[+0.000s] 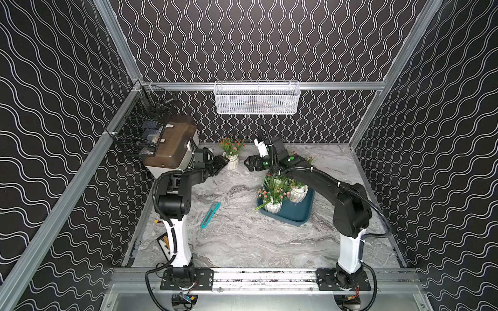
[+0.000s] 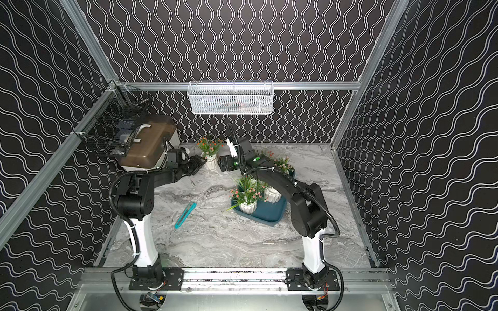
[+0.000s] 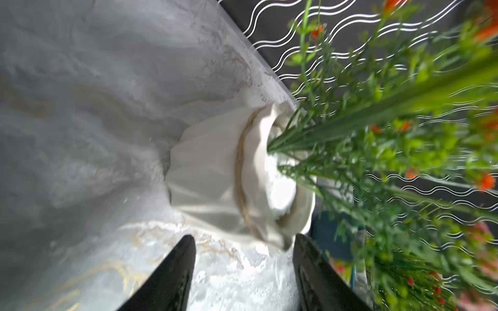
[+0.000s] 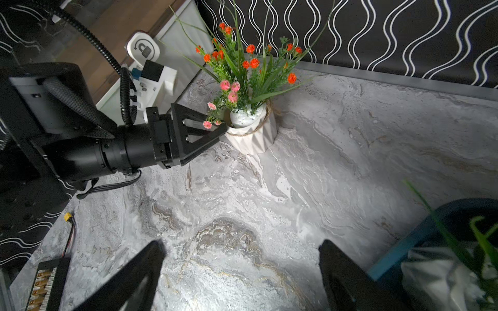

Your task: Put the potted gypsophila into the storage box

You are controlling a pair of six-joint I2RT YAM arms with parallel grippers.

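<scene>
A white ribbed pot with red and pink flowers [image 1: 232, 161] stands on the marble table near the back; in the left wrist view the pot [image 3: 218, 171] fills the middle. My left gripper [image 1: 224, 162] is at the pot's left side, fingers part open; one fingertip reaches the rim in the left wrist view, contact unclear. My right gripper hangs right of that pot, its fingers apart with only table visible between them. The brown-lidded storage box [image 1: 171, 145] stands at the back left, behind the left arm.
A teal tray [image 1: 295, 212] holding several potted plants lies under the right arm. A cyan tool [image 1: 210, 215] lies mid-table. A black battery-like item sits at the front left. A white mesh basket [image 1: 256, 103] hangs on the back wall. The front middle of the table is clear.
</scene>
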